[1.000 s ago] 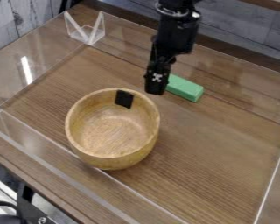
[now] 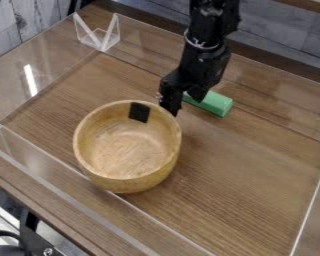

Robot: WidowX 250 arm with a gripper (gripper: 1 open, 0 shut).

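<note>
The black gripper (image 2: 190,98) reaches down from the top centre, its fingers open and lowered just left of and over the green block (image 2: 212,104) on the wooden table. A tan oval bowl (image 2: 128,160) sits at the lower left, with a small dark block (image 2: 141,113) at its back rim.
The table (image 2: 256,180) is clear to the right, but a transparent frame-like object stands at the back left. Raised edges run along the back and left sides.
The gripper has come down and turned, its fingers now closer to the green block. The block and bowl look unmoved.
</note>
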